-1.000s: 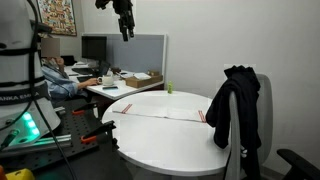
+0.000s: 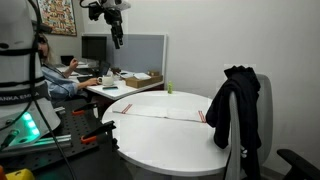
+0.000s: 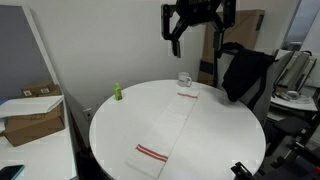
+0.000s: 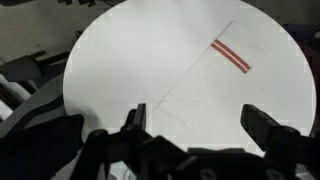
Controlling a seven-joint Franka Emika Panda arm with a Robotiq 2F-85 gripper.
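High above the round white table (image 2: 165, 150), my black gripper (image 2: 107, 24) hangs with nothing between its fingers. The wrist view shows the gripper with its two fingers wide apart over the tabletop. A white cloth with red stripes (image 4: 205, 80) lies flat on the table, well below the gripper and clear of it. From the other side, the cloth (image 3: 165, 135) runs lengthwise across the table under my gripper (image 3: 198, 52). A white mug (image 3: 184, 78) stands by the far edge of the table, beyond the cloth's end.
A small green bottle (image 3: 117, 91) stands near the table's edge by the wall. A chair draped with a dark jacket (image 2: 236, 108) stands beside the table. Black hardware (image 2: 101, 135) juts at the table's near left edge. Much of the tabletop is bare.
My gripper has moved left in exterior view 1 and its tilt has changed slightly. The cloth, bottle and chair stay where they were.
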